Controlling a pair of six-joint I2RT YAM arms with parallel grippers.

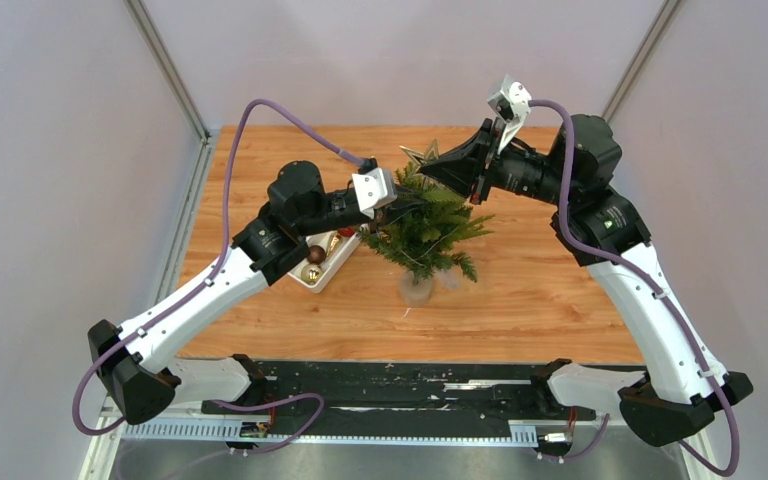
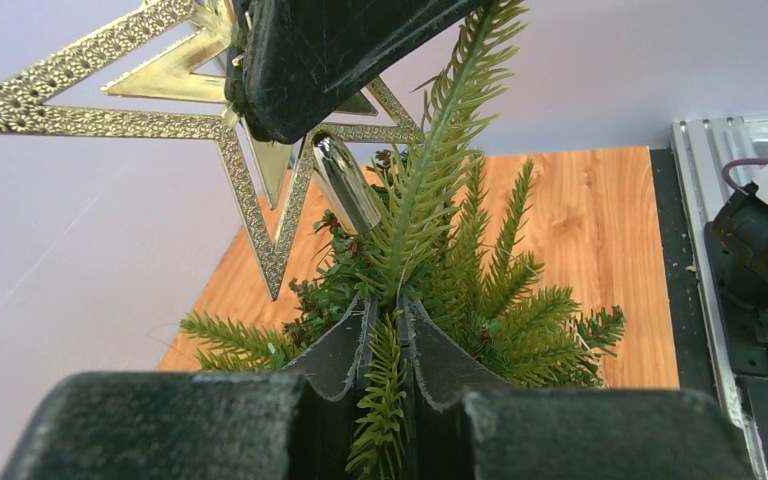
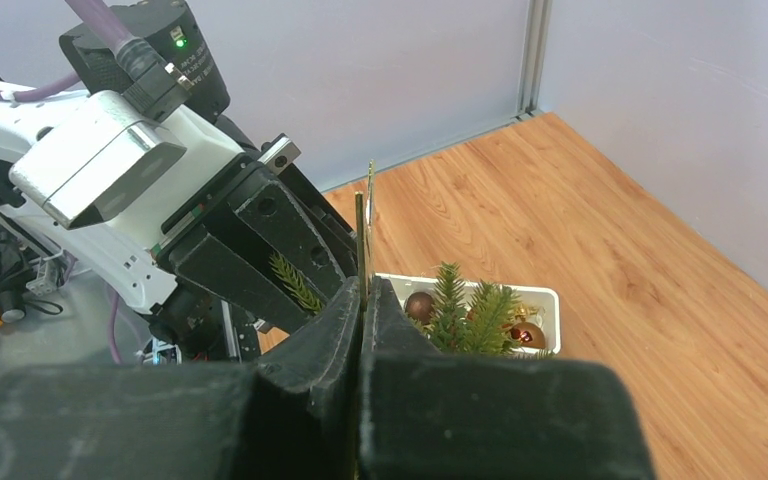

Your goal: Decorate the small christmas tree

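Observation:
The small green tree [image 1: 428, 232] stands upright on the table, its top partly covered by both grippers. In the left wrist view my left gripper is shut on a green branch [image 2: 385, 385] near the treetop. A gold openwork star [image 2: 140, 124] is held at the tip of my right gripper [image 1: 423, 170], whose black finger [image 2: 330, 55] crosses in front of it. The right wrist view shows the star [image 3: 364, 235] edge-on between the shut fingertips. Below the star, its shiny gold socket [image 2: 345, 185] slants against the greenery; whether a twig is inside cannot be told.
A white tray [image 1: 317, 287] with several baubles, gold, brown and red, sits left of the tree, partly under the left arm. Bare wooden table [image 1: 550, 290] lies to the right. Both grippers are very close together at the treetop.

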